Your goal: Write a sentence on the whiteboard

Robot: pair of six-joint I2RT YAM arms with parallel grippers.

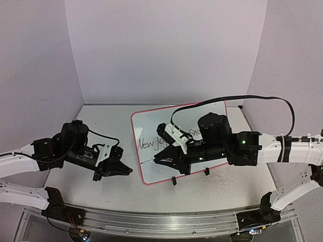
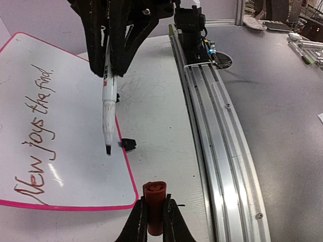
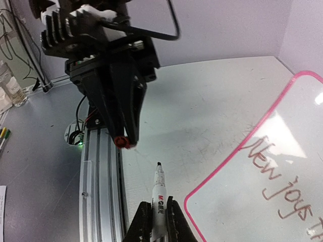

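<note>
The whiteboard (image 1: 151, 123), edged in pink, lies flat and bears a line in reddish-brown handwriting (image 2: 40, 121) that reads roughly "New joys tha find". Above the board's lower left side, my right gripper (image 1: 156, 160) is shut on a slim white marker (image 3: 159, 196), whose dark tip is bare and points left in the top view. My left gripper (image 1: 130, 172) is shut on a small reddish-brown cap (image 2: 155, 206), left of the board. A gap separates cap and marker tip. The right arm hides part of the writing in the top view.
Black clips (image 1: 174, 180) stick out at the board's lower edge. A metal rail (image 1: 161, 229) runs along the table's front. The white tabletop (image 1: 106, 196) is clear at the front left.
</note>
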